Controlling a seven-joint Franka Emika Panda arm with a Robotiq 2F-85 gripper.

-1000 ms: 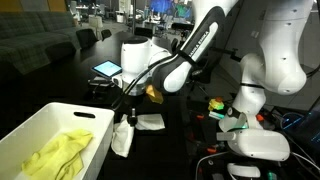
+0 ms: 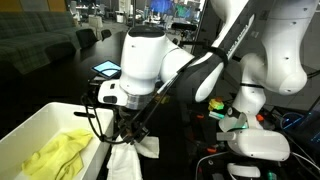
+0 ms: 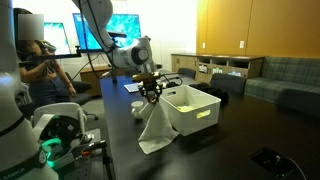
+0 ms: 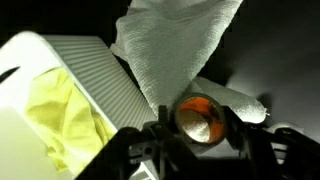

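Note:
A white cloth (image 2: pixel 124 160) is gathered at its upper end in my gripper (image 2: pixel 128 134), which is shut on it. In the second exterior view the cloth (image 3: pixel 158 126) hangs down in a wide drape beside the box, its lower part near the dark table. From the wrist, the cloth (image 4: pixel 178 45) spreads away from the gripper. Something round and orange-rimmed (image 4: pixel 201 103) shows between the fingers; what it is I cannot tell. Left of the gripper stands a white box (image 2: pixel 88 113), with a yellow cloth (image 2: pixel 57 157) inside.
The box wall (image 4: pixel 95 65) rises close beside the gripper in the wrist view. The white arm's own base (image 2: pixel 255 145) stands at the right. In the second exterior view, dark table (image 3: pixel 220 155) lies clear in front of the box.
The arm has come closer to the first exterior camera and looms larger. The box and yellow cloth stay put.

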